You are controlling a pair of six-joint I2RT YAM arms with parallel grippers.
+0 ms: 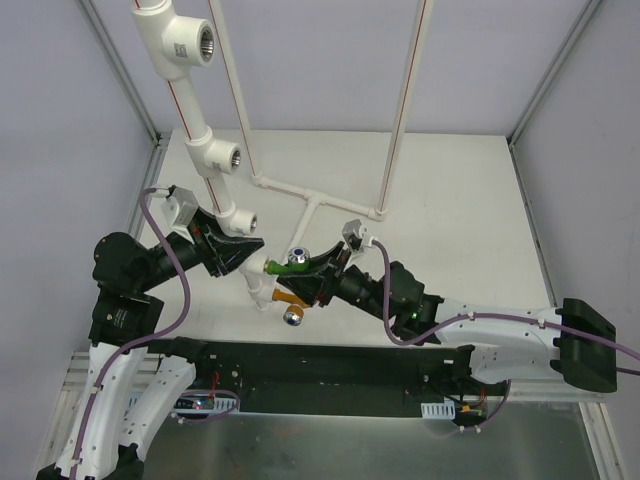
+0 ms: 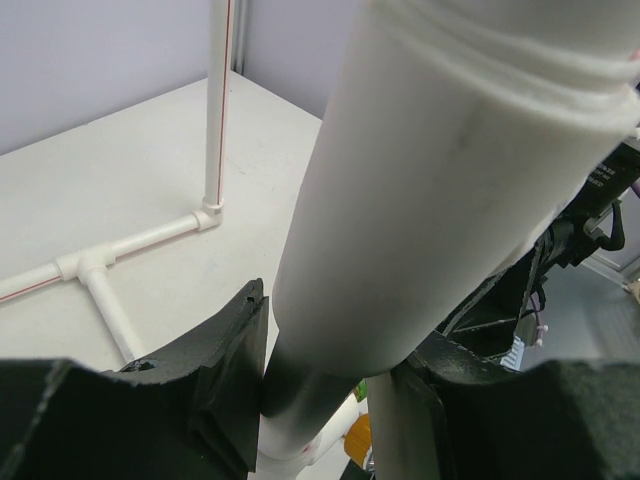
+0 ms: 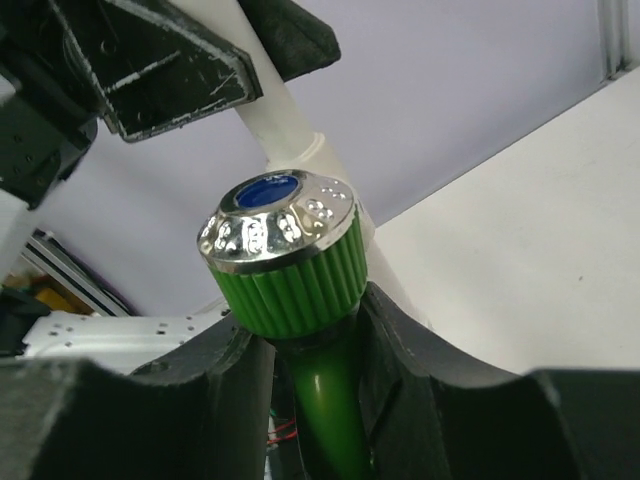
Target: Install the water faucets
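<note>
A white standpipe [image 1: 213, 185] with threaded side outlets rises on the left. My left gripper [image 1: 240, 257] is shut on this pipe; in the left wrist view its fingers [image 2: 230, 390] lie on both sides of the pipe, just beyond a wide fitting [image 2: 430, 180]. The green faucet [image 1: 275, 267] sits at a low outlet of the pipe. My right gripper is part open around its green body [image 3: 330, 410], right behind the ribbed chrome knob [image 3: 280, 235] with a blue centre. Below it, an orange faucet [image 1: 290, 298] also juts from the pipe.
Three outlets, an upper one [image 1: 207, 43], a middle one [image 1: 235, 158] and a lower one, are bare. Thin white pipes [image 1: 315, 197] run along the board [image 1: 450, 230] behind. Both arms stand close together at the pipe; the board's right side is clear.
</note>
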